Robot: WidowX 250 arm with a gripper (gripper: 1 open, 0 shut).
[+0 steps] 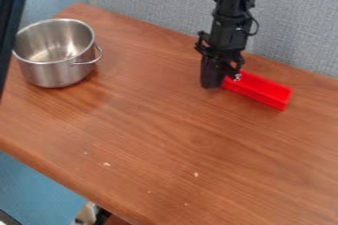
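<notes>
My black gripper (219, 73) is low over the table at the back right, at the left end of a red oblong block (256, 92). Its fingertips are down by that end, partly hiding it; whether they are apart or closed is hard to see. The block lies on the wooden table, angled from back left to front right. A steel pot (55, 53) with a wire handle stands at the left.
The wooden table (158, 160) is clear in the middle and front. A grey textured wall (158, 2) rises behind it. The table's left edge drops to a blue area.
</notes>
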